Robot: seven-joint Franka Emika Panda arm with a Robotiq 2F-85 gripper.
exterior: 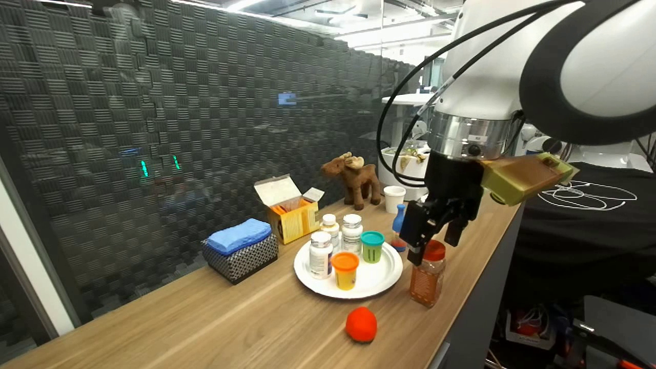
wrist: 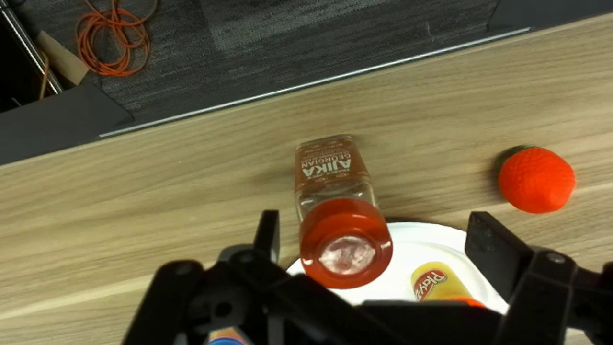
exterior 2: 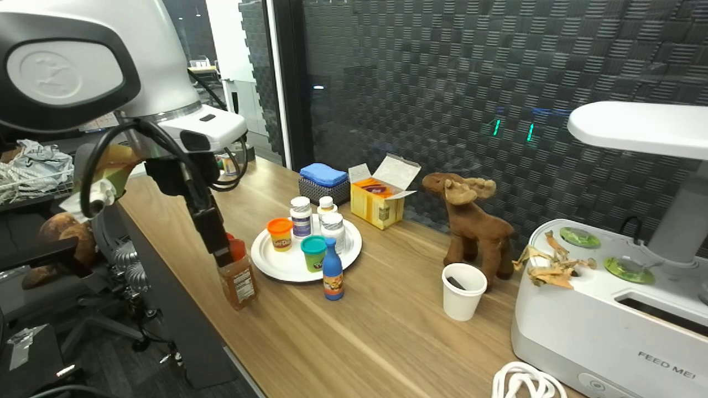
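Observation:
A square jar of reddish-brown ajika (wrist: pixel 328 164) with a red lid (wrist: pixel 345 244) stands upright on the wooden counter, close to its front edge. My gripper is open above it, and in the wrist view the lid appears between the two fingers, nearer the left one. In exterior view 1 the gripper (exterior: pixel 434 247) is at about the height of the jar's lid (exterior: pixel 434 250). One finger (exterior 2: pixel 211 232) overlaps the jar (exterior 2: pixel 239 282) in exterior view 2, so whether they touch cannot be told there.
Beside the jar sits a white plate (exterior: pixel 375 284) with Play-Doh tubs and several white bottles. A red ball (exterior: pixel 361 325) and a blue bottle (exterior 2: pixel 332 272) are nearby. Farther off are a yellow box (exterior 2: pixel 376 205), a towel-topped basket (exterior: pixel 246 261), a plush moose (exterior 2: pixel 474 222) and a paper cup (exterior 2: pixel 462 295).

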